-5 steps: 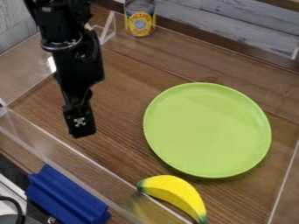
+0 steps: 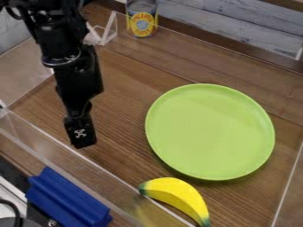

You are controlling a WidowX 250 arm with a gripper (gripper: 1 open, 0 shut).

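Observation:
My black gripper [image 2: 81, 133] hangs low over the left part of the wooden surface, pointing down, with nothing visible between its fingers; their gap is hard to make out. To its right lies a green plate [image 2: 210, 131], empty. A yellow banana [image 2: 175, 194] lies below the plate, near the front of the view.
A blue rack [image 2: 66, 199] sits at the lower left, outside a clear plastic edge. A can with a yellow label [image 2: 141, 19] stands at the back. The wooden surface [image 2: 154, 69] between them is mostly bare.
My gripper has shifted very slightly; the plate, banana and other objects look unchanged.

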